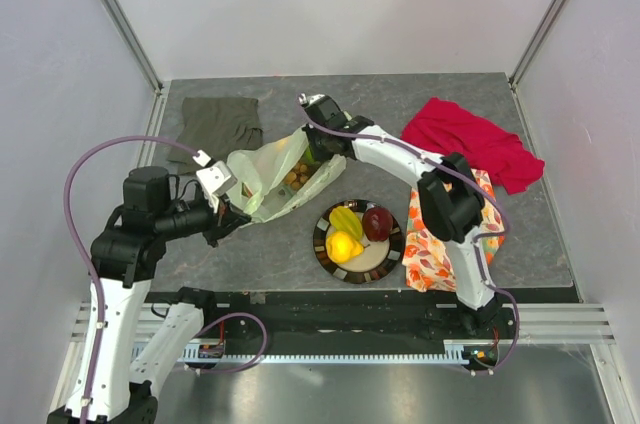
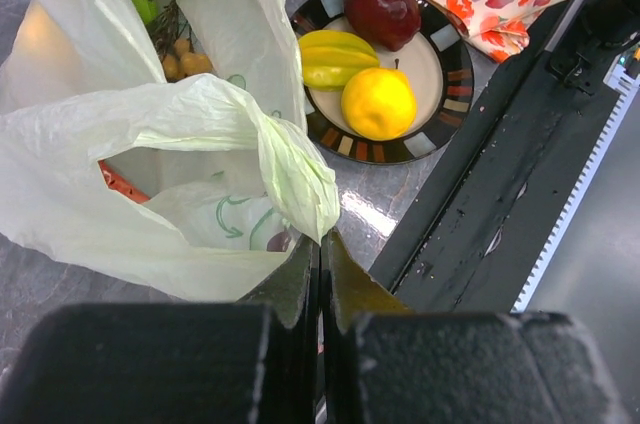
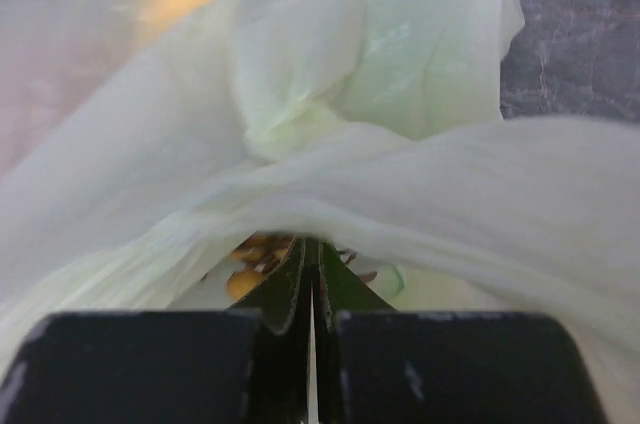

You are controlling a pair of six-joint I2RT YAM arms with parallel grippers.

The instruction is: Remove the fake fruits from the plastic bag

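The pale plastic bag (image 1: 275, 194) lies in the middle, with small brown fruits (image 1: 298, 176) inside. My left gripper is shut, pinching the bag's twisted edge at its tips. My right gripper is shut at the bag's back opening, largely behind plastic folds, with blurred brownish fruits (image 3: 244, 281) just beyond it; nothing shows between its fingers. A patterned plate (image 2: 449, 95) holds a red apple (image 2: 380, 10), a starfruit (image 2: 330, 74) and a yellow fruit (image 2: 378, 104).
An olive cloth (image 1: 220, 124) lies back left, a red cloth (image 1: 470, 139) back right, and a floral cloth (image 1: 430, 264) beside the plate. Bare grey table shows around the plate and front left.
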